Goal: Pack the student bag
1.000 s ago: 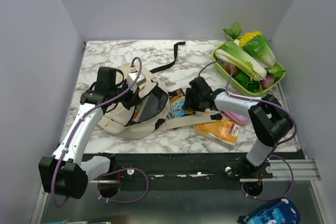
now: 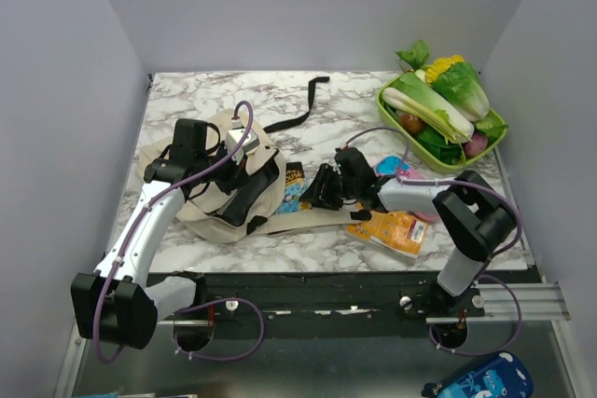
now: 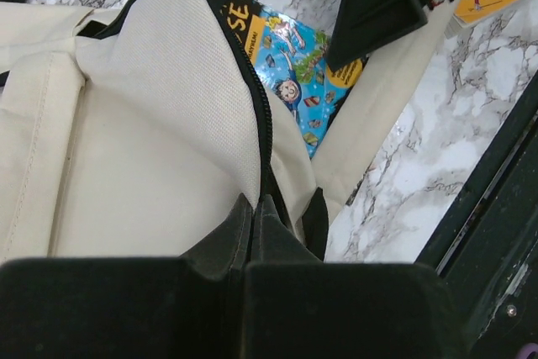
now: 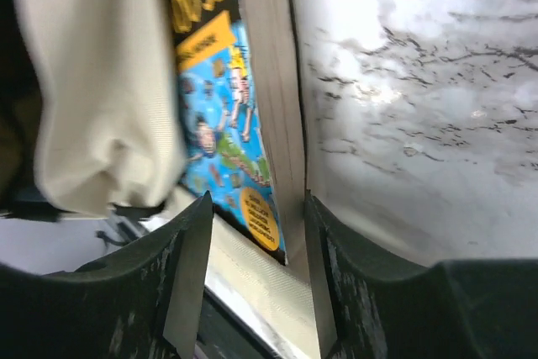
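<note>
The beige bag (image 2: 210, 228) lies on the left of the table, its dark mouth facing right. My left gripper is shut on the bag's black-zipped edge (image 3: 261, 111). Beside the bag's mouth lies a blue and black book (image 2: 293, 195), partly covered by the fabric. My right gripper is part open at the book's near right corner. One of its fingers (image 4: 316, 237) stands against the book's page edge (image 4: 277, 81), while the other is over the cover (image 4: 223, 132). The book's far left side is hidden.
A beige strap (image 2: 308, 219) runs right from the bag, just in front of the book. An orange book (image 2: 396, 230), a pink case (image 2: 427, 215) and a blue item (image 2: 390, 165) lie to the right. A green vegetable basket (image 2: 384, 104) stands at the back right.
My right gripper has moved left, and the book has slid left with it against the bag. The bag's right side has been pushed left and its mouth looks narrower. The left gripper stays put.
</note>
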